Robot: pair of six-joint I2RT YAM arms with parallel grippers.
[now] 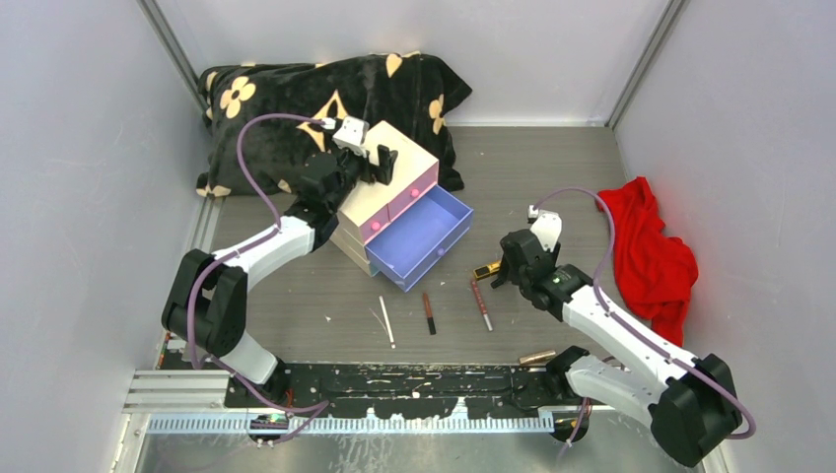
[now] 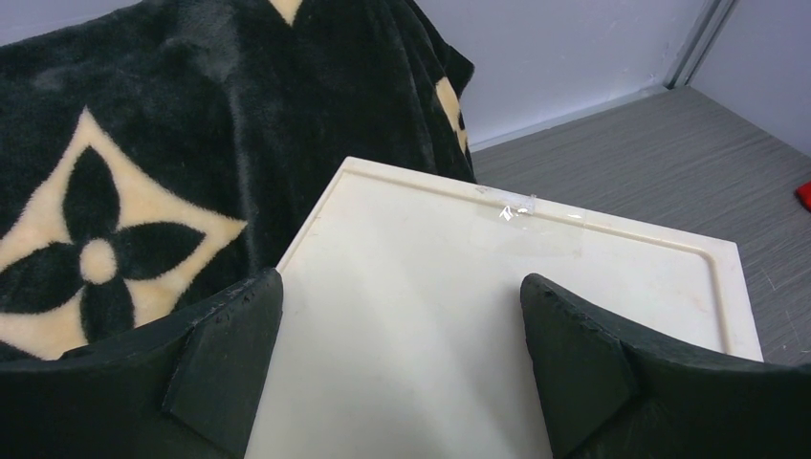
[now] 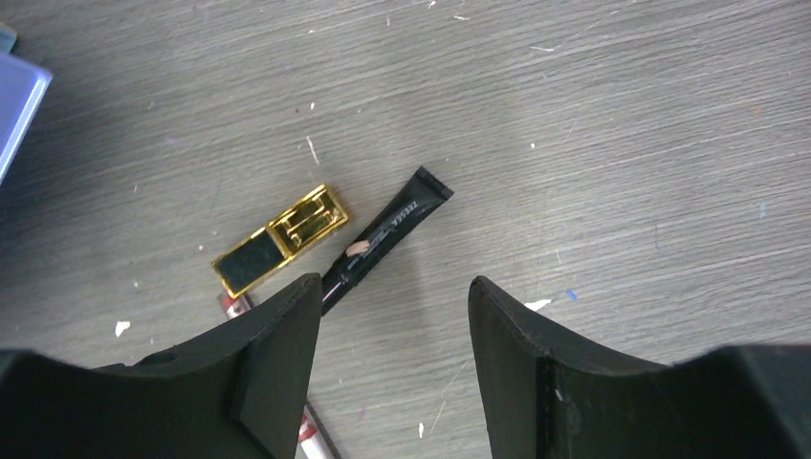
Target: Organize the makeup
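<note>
A cosmetics chest with pink drawers (image 1: 410, 197) has its blue drawer (image 1: 419, 238) pulled out and empty. My left gripper is open over the white chest top (image 2: 402, 229). My right gripper stands part open above a black slim tube (image 3: 387, 229), a gold-and-black case (image 3: 251, 258) and a red-and-white tube (image 3: 311, 435), with nothing seen between its fingers. A brown pencil-like item (image 1: 428, 309), white sticks (image 1: 387, 320) and a gold cylinder (image 1: 536, 359) lie on the floor nearer the front.
A dark patterned cushion (image 1: 266, 108) lies behind the chest. A red cloth (image 1: 656, 266) lies along the right wall. Floor space is clear at the back right.
</note>
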